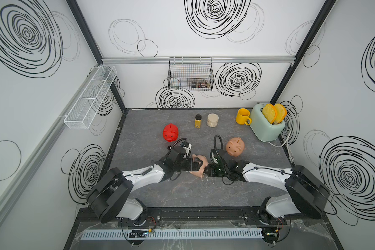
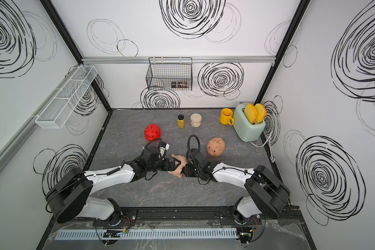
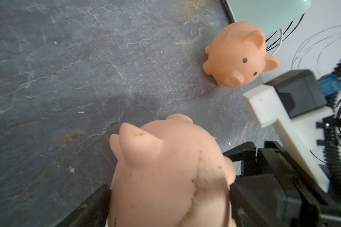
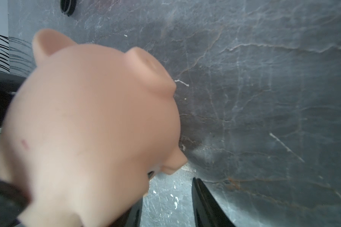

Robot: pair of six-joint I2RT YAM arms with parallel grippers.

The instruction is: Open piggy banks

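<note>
A pale pink piggy bank [image 1: 203, 160] is between my two grippers at the table's middle front. My left gripper stands open, its fingers on either side of the pig's body. Dark smudges mark the pig in the left wrist view. My right gripper is part open and close to the pig's other side; bare table shows between its fingers. A small dark spot shows low on the pig [image 4: 94, 113] in the right wrist view; I cannot tell whether it is a plug. Farther back are a red piggy bank [image 1: 170, 132] and an orange one [image 1: 235, 147].
Along the back stand a spice jar [image 1: 198, 121], a white-lidded jar [image 1: 212, 120], a yellow mug [image 1: 243, 116] and a green toaster [image 1: 264, 123] with a trailing cord. A wire basket [image 1: 190, 77] hangs on the back wall. The table's front strip is clear.
</note>
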